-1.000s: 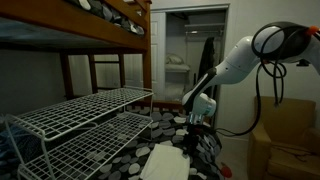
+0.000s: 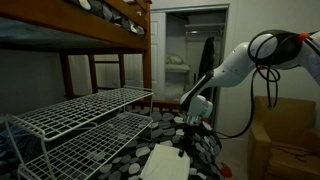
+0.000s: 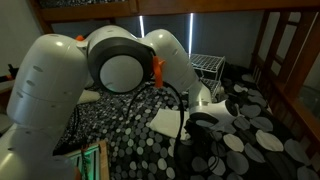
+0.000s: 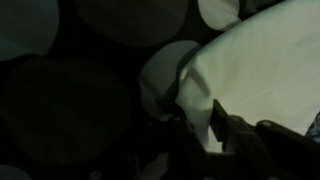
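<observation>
A white cloth (image 2: 165, 163) lies spread on the dark surface patterned with pale round spots. In the second exterior view the same cloth (image 3: 166, 122) is seen beside the arm. My gripper (image 2: 188, 149) is down at the cloth's edge, nearest the armchair side. Filling much of the right of the wrist view, the cloth (image 4: 265, 65) has a raised fold right at the dark fingers (image 4: 219, 116). The picture there is too dark to show how far apart the fingers stand, or whether the fold is pinched between them.
A white wire rack (image 2: 90, 112) stands left of the cloth, under a wooden bunk (image 2: 75, 35). At the right is a tan armchair (image 2: 285, 140). An open closet (image 2: 190, 60) is behind. Patterned surface lies clear around the cloth.
Over the last second my gripper has moved slightly, down and toward the cloth's edge. The cloth stays in nearly the same place.
</observation>
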